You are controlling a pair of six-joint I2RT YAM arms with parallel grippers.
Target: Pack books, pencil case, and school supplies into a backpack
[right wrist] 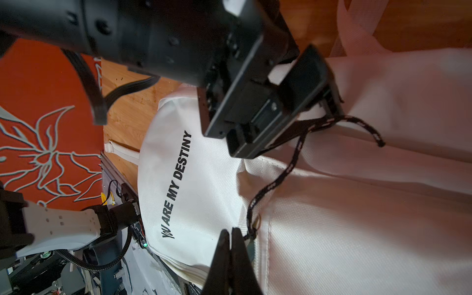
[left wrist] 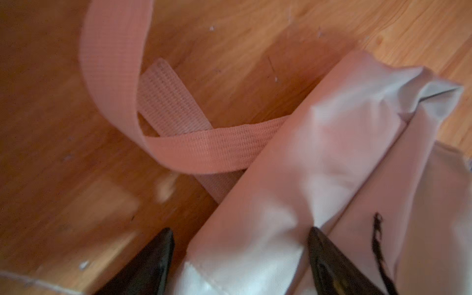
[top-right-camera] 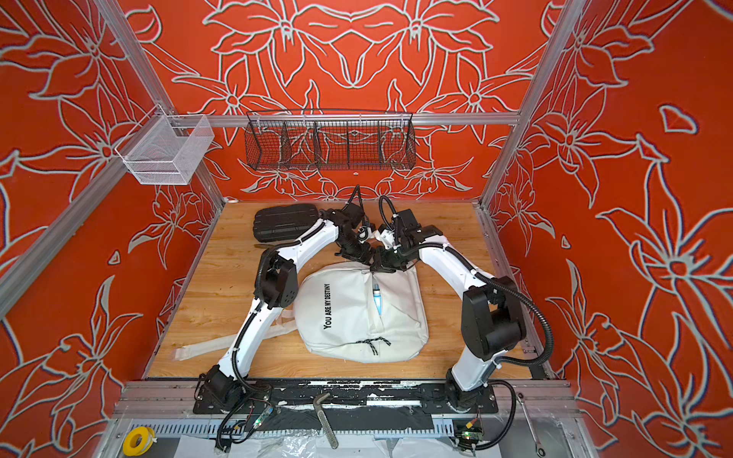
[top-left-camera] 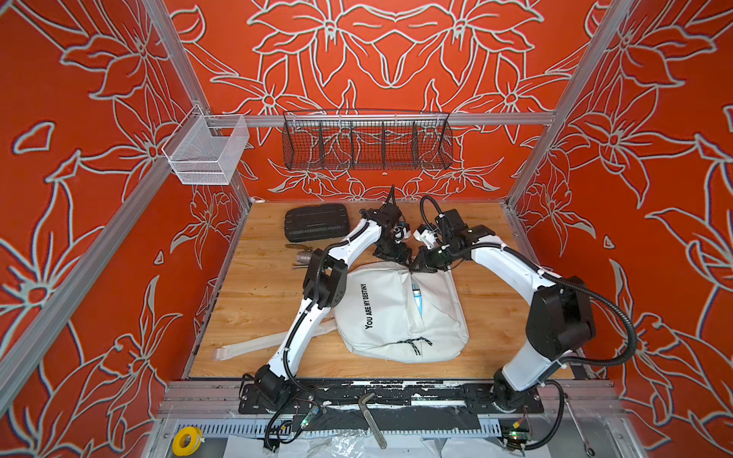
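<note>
A white backpack (top-left-camera: 381, 313) lettered "YOU ARE MY DESTINY" lies on the table. Something blue and white (top-left-camera: 417, 300) shows on it. At its far edge my left gripper is open, its fingers (left wrist: 339, 265) straddling a fold of white fabric without clamping it. My right gripper is shut close beside it, tips at the bag's seam where a black cord (right wrist: 270, 184) ends; nothing clearly shows between them. That cord also passes by the left gripper's fingers. To the back left lies a black ridged case (top-left-camera: 315, 221).
Small items (top-left-camera: 303, 255) sit before the black case, partly behind the left arm. A strap (top-left-camera: 259, 347) trails left from the bag. A black wire basket (top-right-camera: 328, 145) and a white basket (top-right-camera: 168, 156) hang above. Table at right is mostly clear.
</note>
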